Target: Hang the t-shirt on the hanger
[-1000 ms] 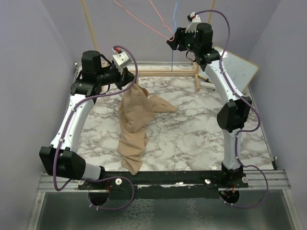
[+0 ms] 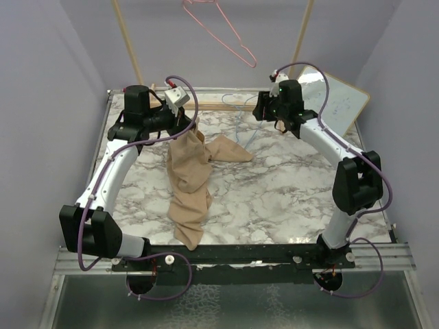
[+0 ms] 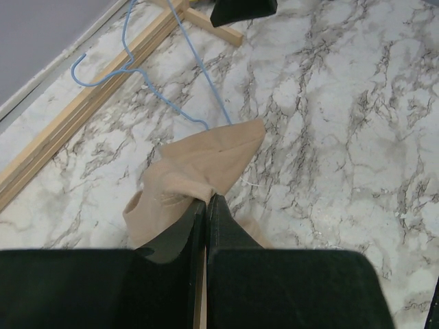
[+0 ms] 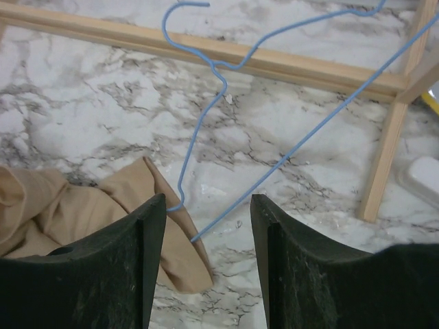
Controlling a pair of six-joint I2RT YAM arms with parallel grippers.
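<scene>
The tan T-shirt (image 2: 188,164) drapes over the marble table, pinched in my left gripper (image 2: 180,120), whose fingers are closed on the fabric in the left wrist view (image 3: 206,219). A blue hanger (image 4: 199,123) lies near the table's back, its lower end at a flat flap of the shirt (image 4: 185,253). My right gripper (image 2: 262,108) is open above the blue hanger, nothing between its fingers.
A wooden frame (image 2: 219,105) runs along the back, with a pink hanger (image 2: 243,51) hanging high above. A white board (image 2: 336,103) stands at back right. The table's right-front area is clear.
The blue hanger hung upright at the back and now lies on the table. My right gripper has moved down toward the front. The left gripper lowered slightly with the shirt.
</scene>
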